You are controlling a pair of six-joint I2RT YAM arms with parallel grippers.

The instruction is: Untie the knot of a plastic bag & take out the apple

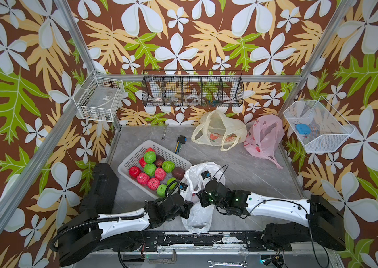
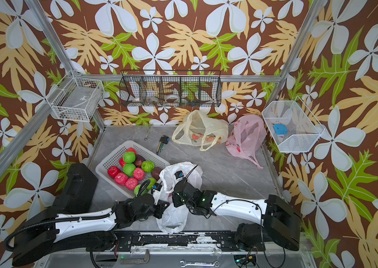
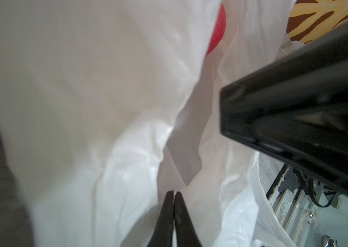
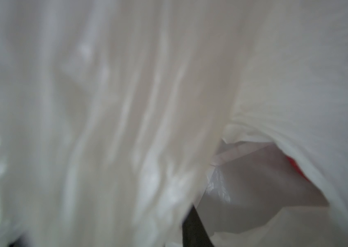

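Observation:
The white plastic bag lies at front centre, under both grippers. In the left wrist view a red apple peeks from inside its folds; a red patch also shows in the right wrist view. My left gripper is shut, low among the folds, with nothing seen between its fingertips. The other gripper's black body fills the right of that view. My right gripper is at the bag's upper part; bag film covers most of its wrist view, hiding what lies between its fingers, and only one dark fingertip shows.
A basket of fruit sits left of the bag. A cream bag and a pink bag lie at the back right, a small tool behind the basket. The table right of the white bag is clear.

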